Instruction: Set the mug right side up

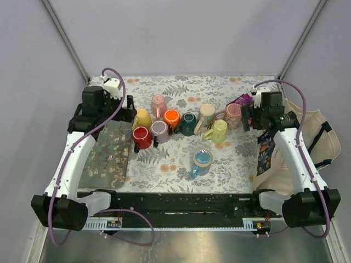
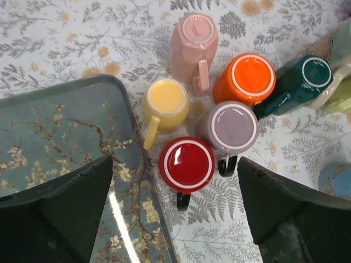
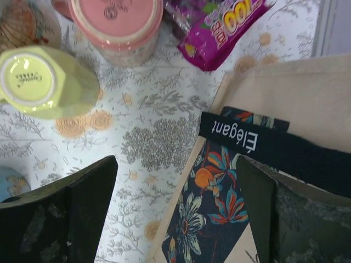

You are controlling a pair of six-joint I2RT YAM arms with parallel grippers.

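Many mugs stand upside down, bottoms up: red [image 2: 186, 164], yellow [image 2: 164, 101], pink [image 2: 192, 46], orange [image 2: 244, 76], mauve [image 2: 227, 126], dark teal [image 2: 299, 82], lime [image 3: 49, 82] and pink-rimmed [image 3: 118, 27]. A cream mug [image 1: 207, 112] is at the back. A blue mug [image 1: 202, 161] sits apart at the front middle; whether it is upturned is hard to tell. My left gripper [image 1: 119, 114] hangs open over the upper left, above the tray's side. My right gripper [image 1: 253, 119] hangs open over the right side, with nothing between its fingers.
A floral tray [image 1: 104, 164] lies at the left. A beige tote bag [image 3: 296, 93] fills the right, with a purple snack packet [image 3: 219, 38] behind. Free tabletop surrounds the blue mug at the front middle.
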